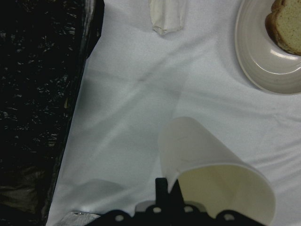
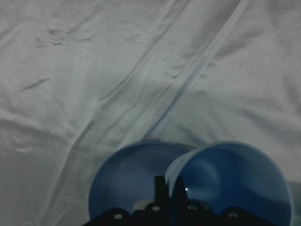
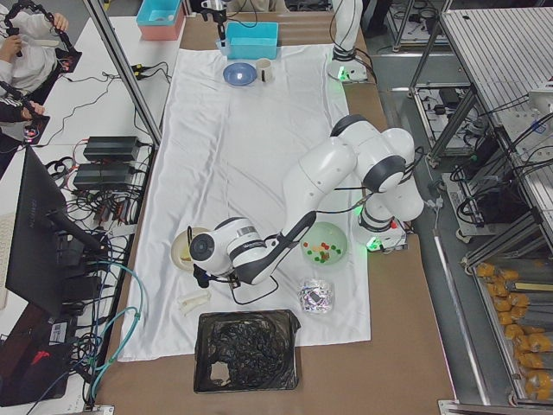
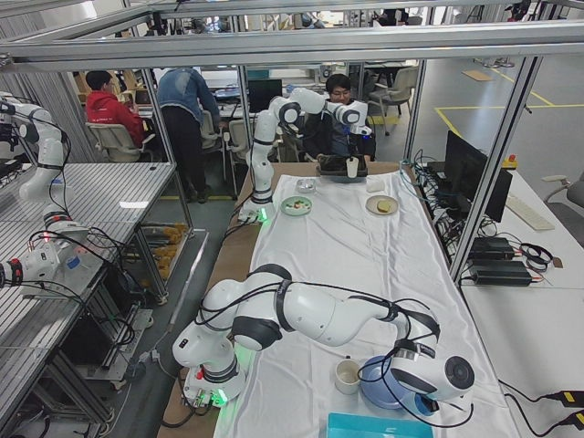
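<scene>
In the left wrist view, my left gripper is shut on the rim of a white cup [image 1: 202, 146], tilted with its mouth visible, above the cloth beside the black-lined tray [image 1: 33, 94]. A plate with bread [image 1: 287, 26] lies beyond it. In the right wrist view, my right gripper is shut on the rim of a light blue cup [image 2: 240, 183], which is over or beside a blue plate [image 2: 122, 179]. In the right camera view the blue cup is mostly hidden behind the arm.
A green plate with small pieces [image 3: 324, 244], a crumpled silver packet [image 3: 315, 296] and a white wrapper [image 3: 192, 303] lie on the cloth. A beige cup [image 4: 347, 376] and a cyan bin [image 4: 379, 426] stand near the blue plate. The cloth's middle is clear.
</scene>
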